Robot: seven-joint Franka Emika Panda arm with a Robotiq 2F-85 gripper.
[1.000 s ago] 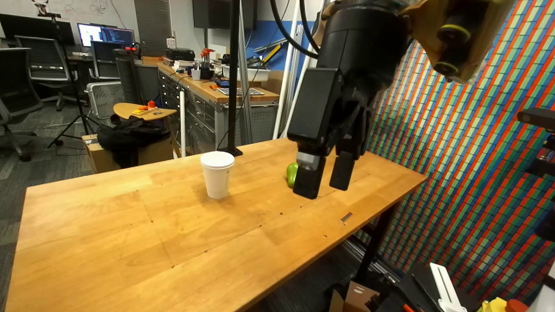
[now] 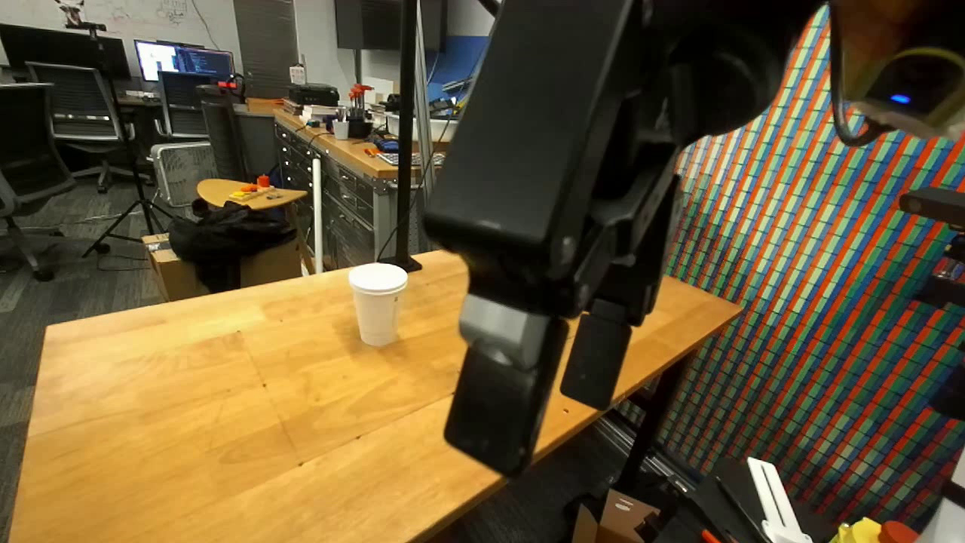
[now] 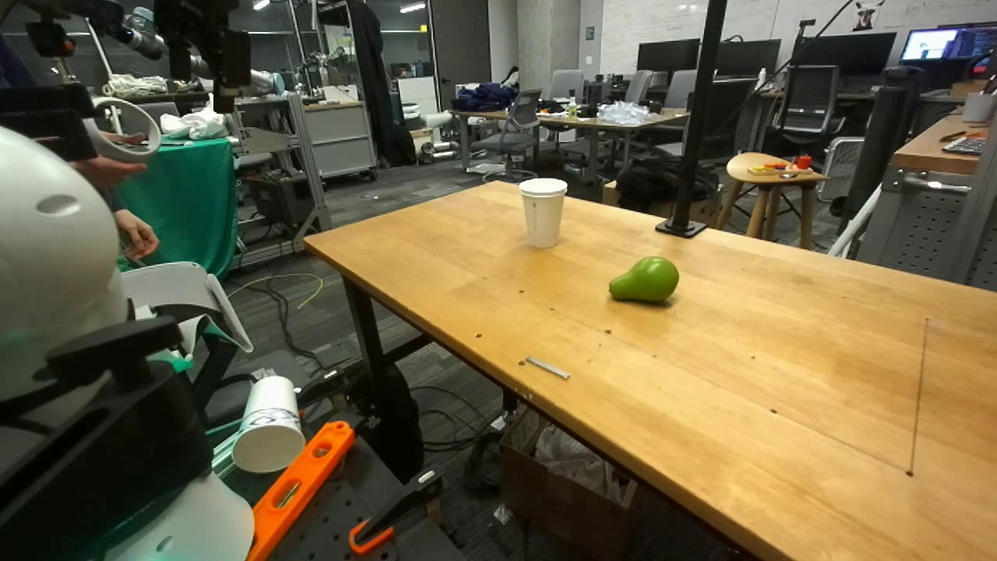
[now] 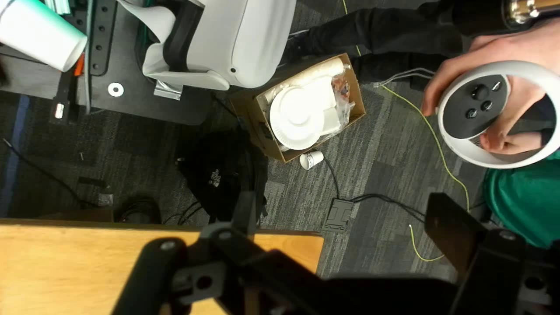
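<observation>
My gripper (image 2: 549, 389) hangs large and close to the camera in exterior view 1, its two black fingers apart with nothing between them. In the wrist view the gripper is spread wide over the table's edge and the floor. A white lidded cup (image 2: 378, 306) stands upright on the wooden table; in exterior view 2 the cup (image 3: 543, 213) is near the table's far-left corner. A green pear (image 3: 646, 280) lies on its side on the tabletop, apart from the cup. Exterior view 1 does not show the pear, as the arm covers that area.
A small metal strip (image 3: 547, 368) lies by the table's edge. Behind the cup and pear rises a black post (image 3: 689, 140). Beyond the edge, a person's hand (image 4: 504, 99) holds a ringed controller. Most of the tabletop (image 2: 199, 407) is clear.
In exterior view 1 my gripper has come nearer the camera, appearing larger and lower, and now covers the pear that was partly visible. The cup has not moved; the fingers remain apart.
</observation>
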